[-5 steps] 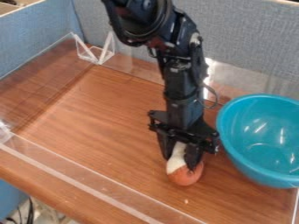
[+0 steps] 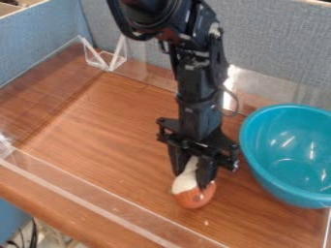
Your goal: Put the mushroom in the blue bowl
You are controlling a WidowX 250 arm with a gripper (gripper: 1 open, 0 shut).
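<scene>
The mushroom, with a reddish-orange cap and a white stem, is low in the middle of the camera view. My black gripper points down at it, fingers around the stem end. The cap sticks out in front of the fingers. Part of the stem is hidden, so I cannot tell whether the fingers press on it or whether the mushroom touches the table. To the right stands the blue bowl, its visible inside empty, a short gap away from the mushroom.
Brown wooden table lies bare to the left of the arm. A clear strip runs along the front edge, and grey-blue walls close off the back and left. A clear plastic bracket sits at the back left.
My gripper and the mushroom have both shifted slightly to the left together. The bowl has stayed in place.
</scene>
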